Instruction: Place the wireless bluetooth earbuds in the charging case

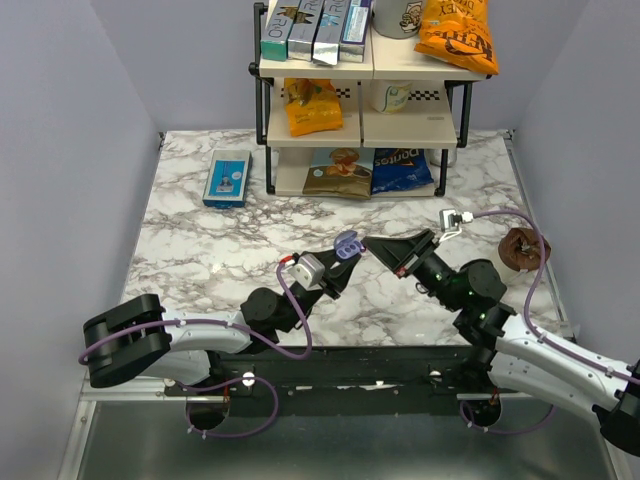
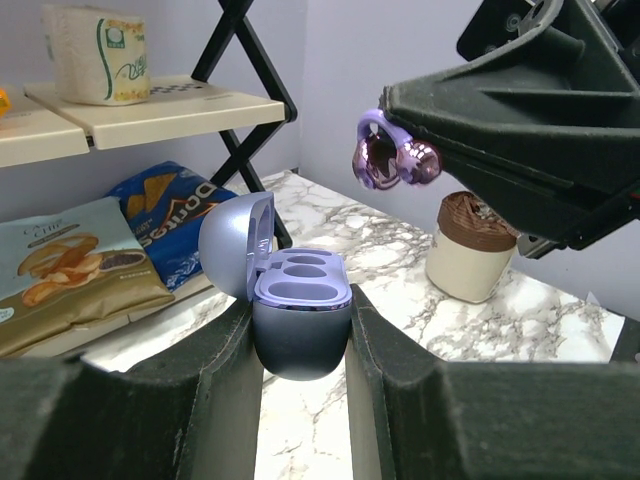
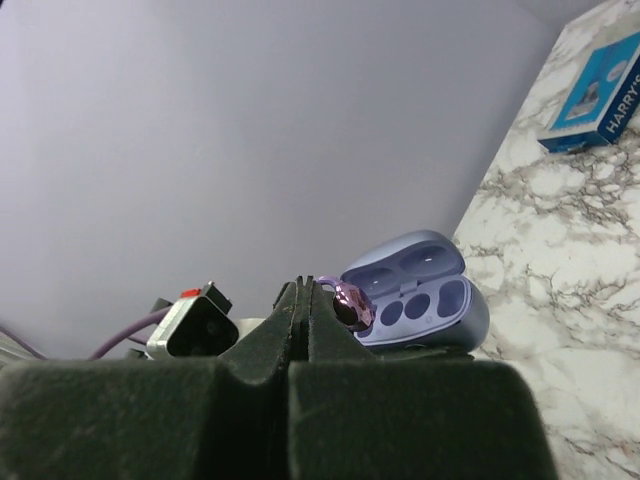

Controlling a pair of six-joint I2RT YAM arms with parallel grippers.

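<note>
A lavender charging case (image 2: pixel 300 282), its lid open and dark hollows showing inside, is held upright above the table. My left gripper (image 1: pixel 350 256) is shut on the case's body from below. An earbud (image 2: pixel 395 160), shiny purple with a thin lavender band, hangs at the fingertips of my right gripper, which is shut on that band. In the left wrist view the earbud is above and to the right of the case, apart from it. The right wrist view has the earbud (image 3: pixel 353 304) overlapping the case's near side, hiding part of the hollows.
A shelf rack (image 1: pixel 420 130) with snack bags and boxes stands at the back. To the right is a brown-topped jar (image 1: pixel 522 249), and a blue box (image 1: pixel 227 178) lies at the left. Open marble surface (image 1: pixel 210 260) surrounds the arms.
</note>
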